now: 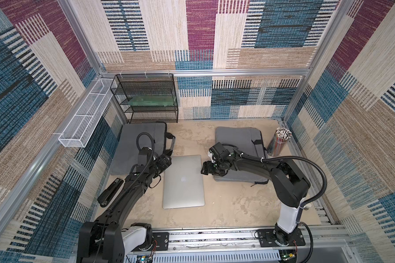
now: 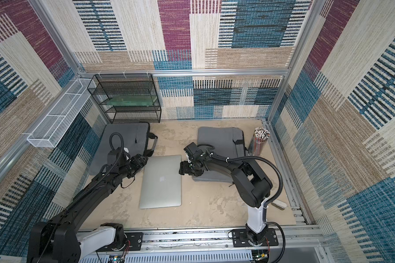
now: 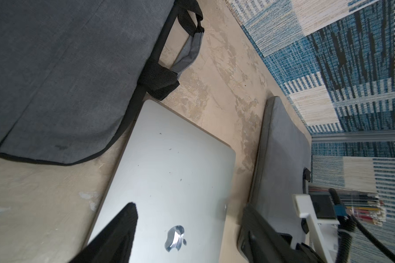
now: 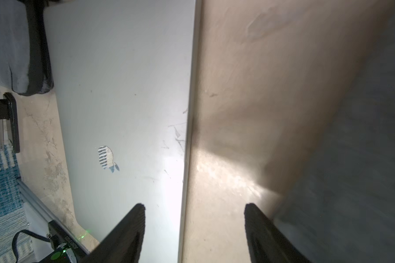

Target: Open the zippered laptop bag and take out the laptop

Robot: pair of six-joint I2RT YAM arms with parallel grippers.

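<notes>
A closed silver laptop (image 1: 183,186) (image 2: 160,188) (image 3: 162,175) (image 4: 118,100) lies flat on the table between two grey bags, the left bag (image 1: 133,140) (image 3: 57,70) and the right bag (image 1: 237,135) (image 4: 351,175). My left gripper (image 1: 166,162) is open above the left bag's handle side and the laptop's left edge, nothing between its fingers. My right gripper (image 1: 206,168) hangs at the laptop's right edge, over the gap toward the right bag, fingers apart with nothing held.
A wire shelf (image 1: 144,83) stands at the back left, a white wire basket (image 1: 83,114) on the left rail. A container of pencils (image 1: 280,138) is at the back right. Bare table (image 1: 223,206) lies in front of the right bag and at the back middle.
</notes>
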